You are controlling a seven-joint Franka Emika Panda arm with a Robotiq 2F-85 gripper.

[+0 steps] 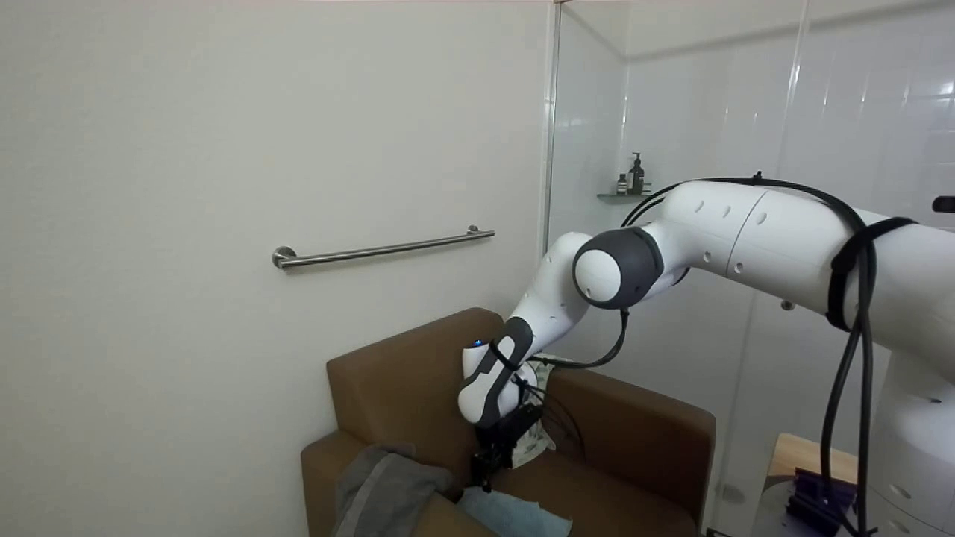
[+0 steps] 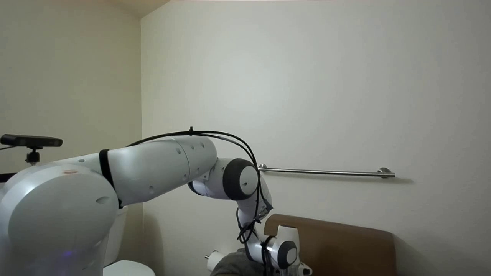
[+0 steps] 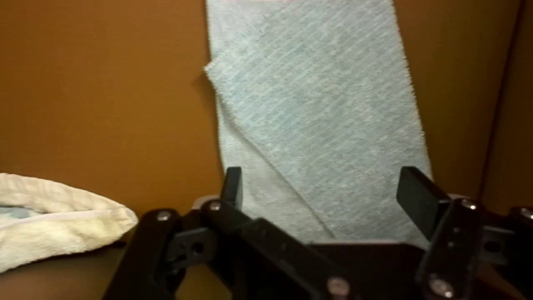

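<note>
A light blue cloth (image 3: 325, 110), loosely folded over itself, lies on the brown sofa seat (image 3: 110, 100) in the wrist view. My gripper is open over its lower end, one finger near each side edge, nothing gripped between them. In exterior view 1 the gripper (image 1: 483, 479) points down into the sofa beside the blue cloth (image 1: 515, 512). Whether the fingertips touch the cloth is hard to tell. Exterior view 2 hides the fingers below its lower edge.
A cream-coloured cloth (image 3: 65, 220) lies at the wrist view's lower left. On the sofa's near arm hangs a grey towel (image 1: 389, 492). The sofa back (image 1: 412, 376) and far armrest (image 1: 636, 438) bound the seat. A metal rail (image 1: 385, 252) is fixed to the wall.
</note>
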